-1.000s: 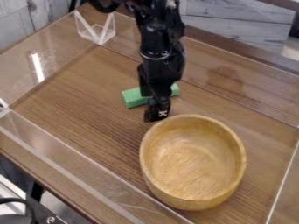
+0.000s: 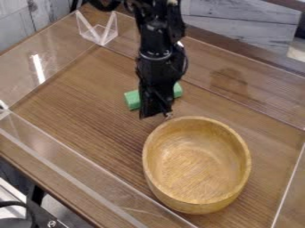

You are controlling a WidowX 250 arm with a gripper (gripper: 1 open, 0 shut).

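Observation:
The black robot arm reaches down from the top centre to my gripper (image 2: pixel 152 107), which is shut, with nothing seen between its fingers. Its tip is over a green block (image 2: pixel 135 99) lying on the wooden table (image 2: pixel 71 125), partly hidden behind the gripper. Whether they touch I cannot tell. A tan oval bowl (image 2: pixel 197 174) stands just below and right of the gripper at the front.
A clear plastic object (image 2: pixel 98 27) is at the back left. A white wall bounds the back right. The table's left and right parts are largely bare. A dark cable lies at the bottom left corner.
My gripper has shifted slightly and changed its tilt at the green block, rising a little from near the bowl's rim. The block and bowl look unmoved.

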